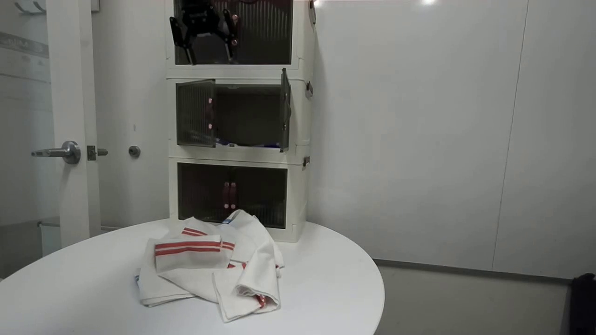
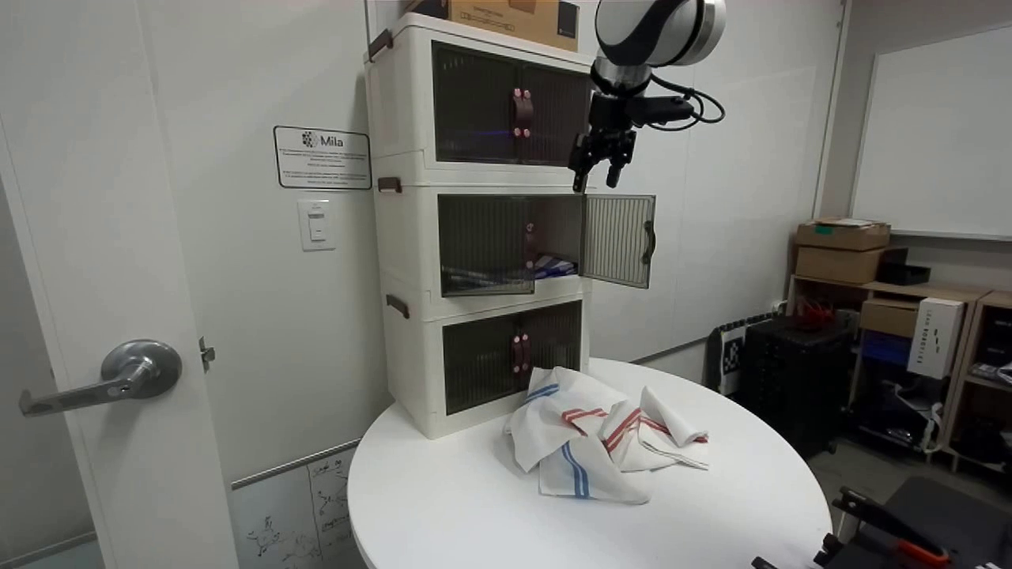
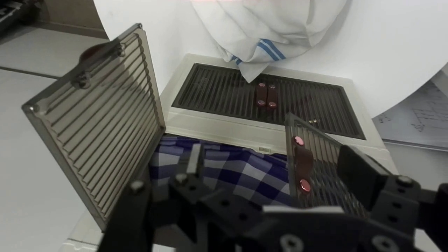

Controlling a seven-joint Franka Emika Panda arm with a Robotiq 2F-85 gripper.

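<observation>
My gripper (image 1: 210, 54) hangs open in front of the cabinet's top box, its fingers apart and nothing between them. In exterior view 2 the gripper (image 2: 597, 182) points downward, above the swung-out door (image 2: 621, 242) of the middle box. Both doors of that box stand open, the other door (image 1: 195, 113) only partway. A blue and white checked cloth (image 3: 247, 168) lies inside the middle box, seen in the wrist view beyond the fingers. White towels with red and blue stripes (image 2: 588, 441) lie crumpled on the round table (image 2: 436, 503), against the cabinet.
The bottom box doors (image 1: 233, 195) and top box doors (image 2: 507, 104) are shut. A cardboard box (image 2: 517, 19) rests on top of the cabinet. Bare tabletop surrounds the towels at the front and right.
</observation>
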